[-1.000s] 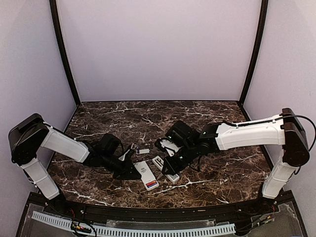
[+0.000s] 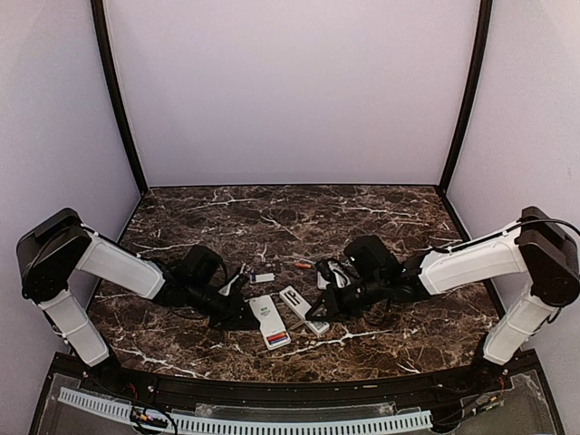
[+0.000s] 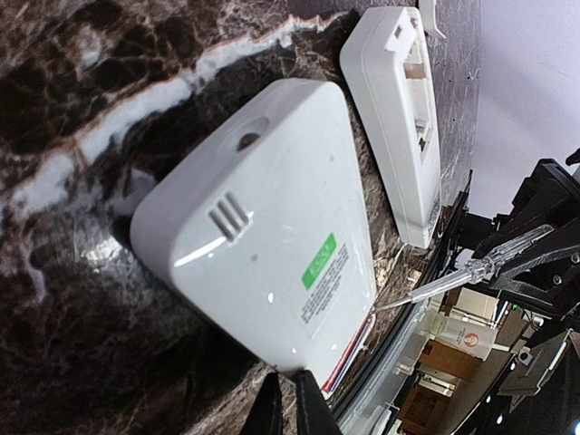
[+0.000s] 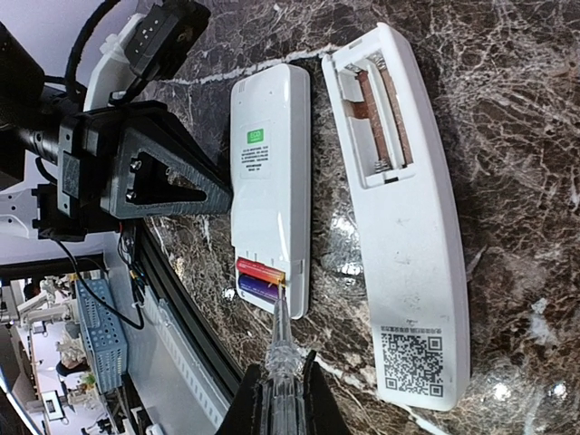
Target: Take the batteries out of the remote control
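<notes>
A white remote control (image 4: 265, 172) lies back-up, with a red battery (image 4: 260, 270) and a blue battery (image 4: 256, 288) in the uncovered bay at its near end. At its left long side my left gripper is shut on the remote's edge, though the contact is partly hidden. My right gripper is shut on a clear, slim pointed tool (image 4: 283, 340). The tip of that tool is at the right end of the red battery; whether it presses on it I cannot tell. In the top view the right gripper (image 2: 319, 313) stands over the second remote.
A second white remote (image 4: 408, 245) with an empty battery bay lies just to the right. Farther back are a small white piece (image 2: 263, 277) and a small orange-red item (image 2: 303, 265). The back of the marble table (image 2: 290, 213) is otherwise clear.
The right arm has swung down and to the right, bringing its tool lower beside the battery bay. The left arm, the remotes and both batteries look unmoved.
</notes>
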